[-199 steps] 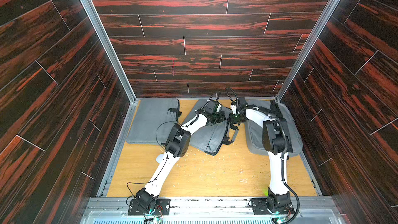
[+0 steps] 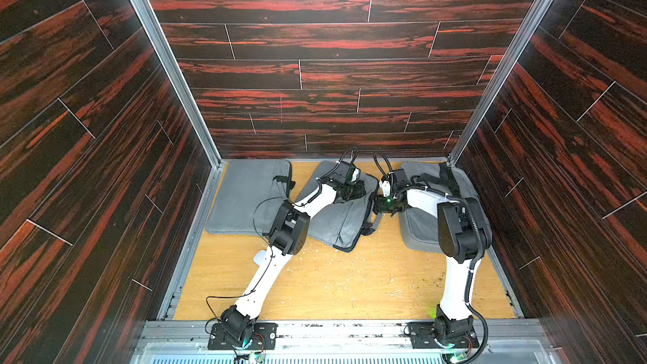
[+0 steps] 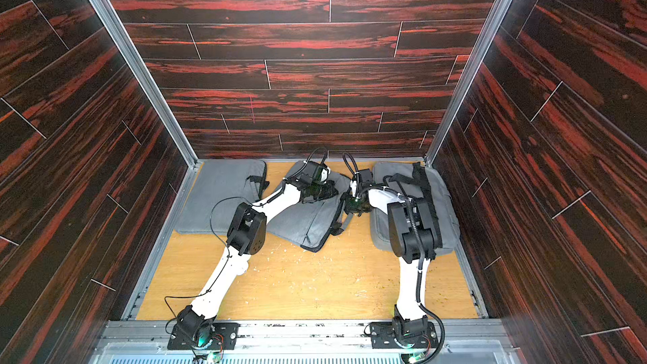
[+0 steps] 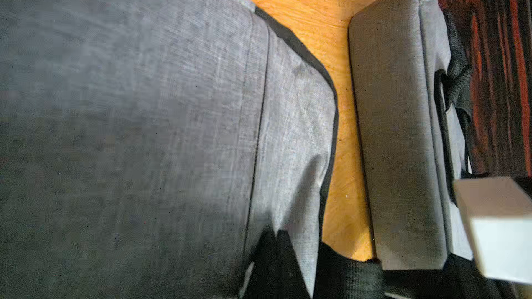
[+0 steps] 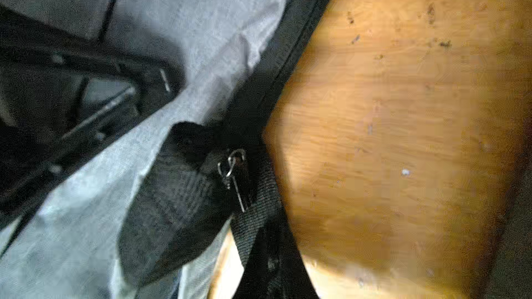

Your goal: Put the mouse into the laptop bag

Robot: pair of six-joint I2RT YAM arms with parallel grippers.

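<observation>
The white mouse lies on the table at left, partly covered by my left arm. A grey laptop bag lies flat at the middle back, its black-edged zip side facing right. In the left wrist view my left gripper is shut, and the bag's grey cloth puckers up to its tips. My right gripper is at the bag's right edge, over a black strap end beside the metal zip pull. Its dark fingers blend with the strap, so how far apart they stand is unclear. The bag's inside is hidden.
Another grey bag lies at the back left. A third grey bag with black straps lies at right, under my right arm. The front middle of the table is clear. Both grippers are close together.
My right gripper has moved slightly toward the table's front and to the right along the bag's edge. The left arm, the mouse and the bags look unmoved.
</observation>
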